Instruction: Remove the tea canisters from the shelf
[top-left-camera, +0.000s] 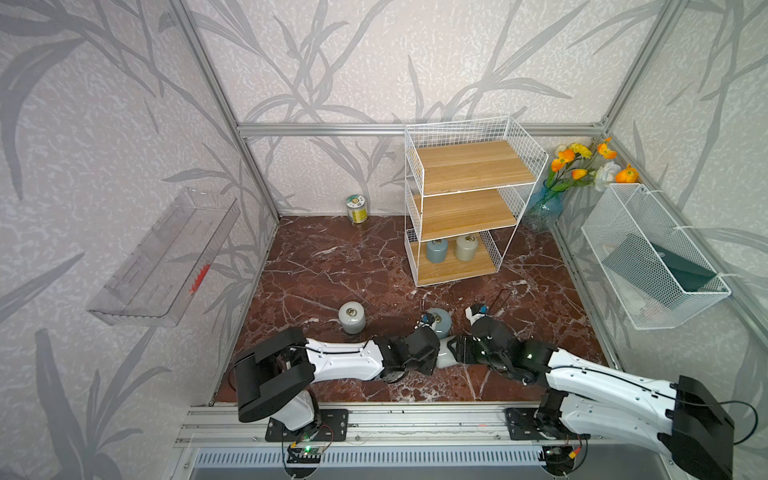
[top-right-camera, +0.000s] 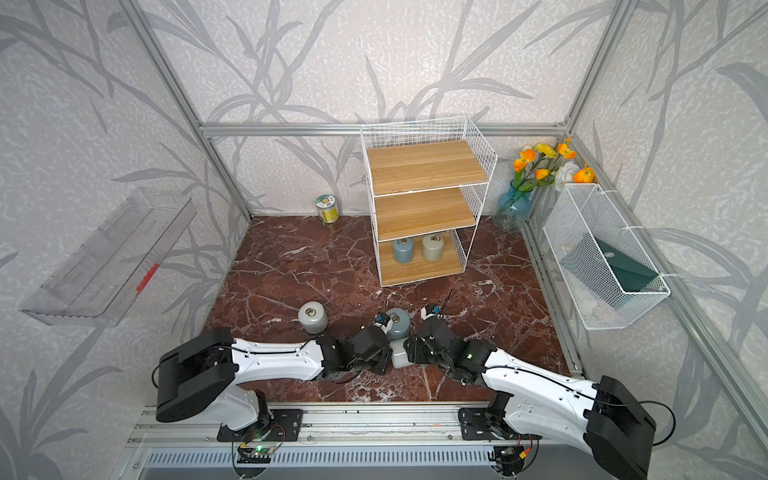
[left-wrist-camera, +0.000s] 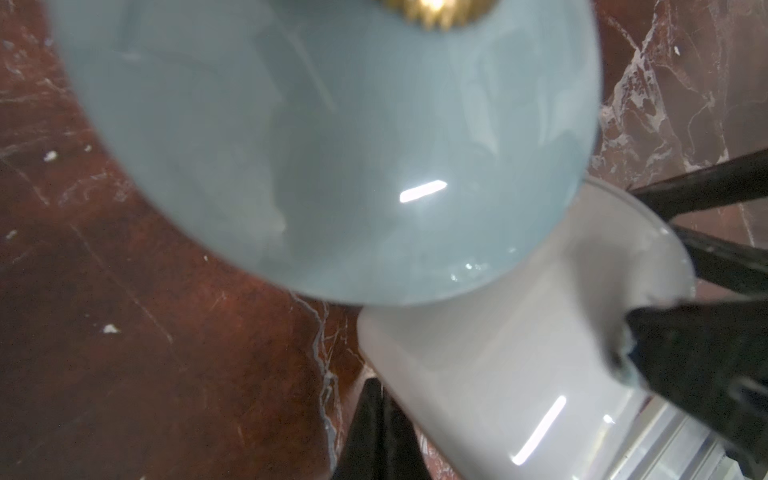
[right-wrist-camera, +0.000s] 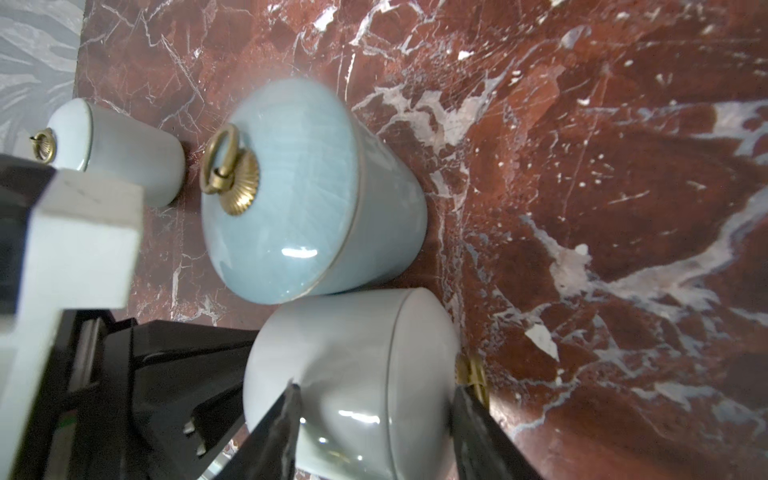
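Note:
A white canister (right-wrist-camera: 336, 368) lies on its side near the front, its top facing right in the right wrist view, touching or very near an upright blue canister (right-wrist-camera: 280, 184). My right gripper is part open, fingers at the white one; whether it grips is unclear. My left gripper is shut beside the white canister (left-wrist-camera: 528, 344), beneath the blue lid (left-wrist-camera: 336, 160) in its view. Another white canister (top-left-camera: 352, 314) stands to the left. A blue canister (top-left-camera: 436, 252) and a cream canister (top-left-camera: 466, 251) stand on the bottom shelf (top-left-camera: 452, 270).
A tin (top-left-camera: 357, 209) stands at the back, a flower vase (top-left-camera: 544, 209) behind the shelf's right. A clear bin (top-left-camera: 152, 264) hangs left, a mesh basket (top-left-camera: 640, 256) right. The counter's middle left is clear.

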